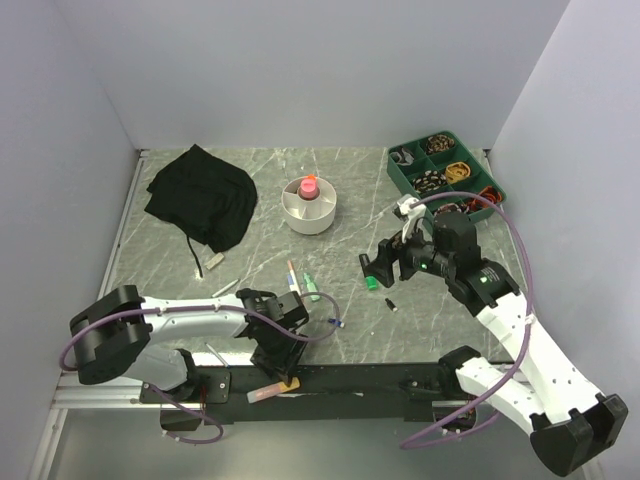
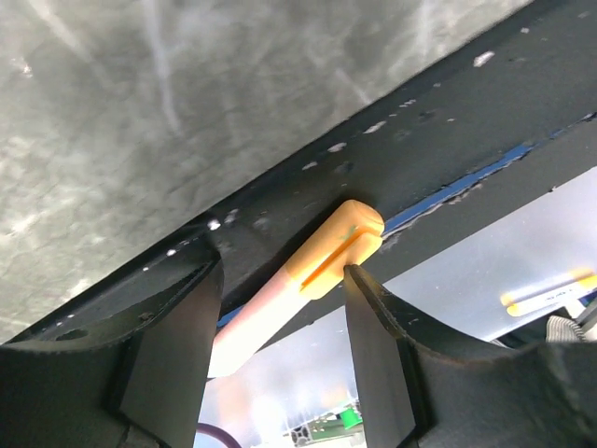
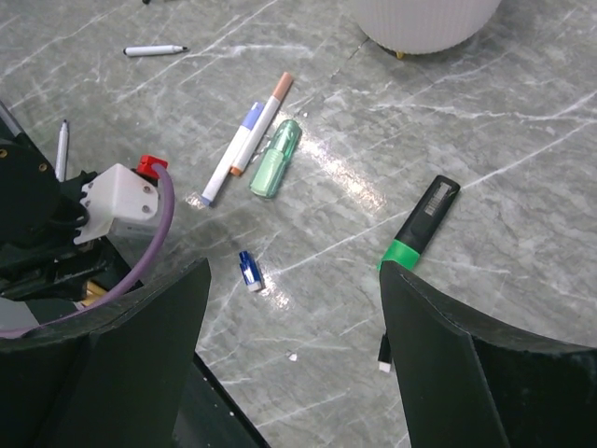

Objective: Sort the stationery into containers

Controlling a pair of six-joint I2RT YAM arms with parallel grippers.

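An orange-and-pink stick-shaped item (image 1: 270,391) (image 2: 317,257) lies across the black front strip of the table. Over it my left gripper (image 1: 284,378) stands part open, a finger to either side; whether the pads touch it I cannot tell. Higher up, my right gripper is open and empty near a black-and-green highlighter (image 3: 422,222). A green marker (image 3: 277,159), a blue-capped pen (image 3: 230,159) and an orange-capped pen (image 3: 262,121) lie side by side. A small blue piece (image 3: 250,271) is nearer the front edge.
At the back stands a white divided cup (image 1: 309,217) with a pink item in it. A green compartment tray (image 1: 399,177) holding coiled things is back right, a black cloth bag (image 1: 205,195) back left. A short black piece (image 1: 390,305) lies right of centre.
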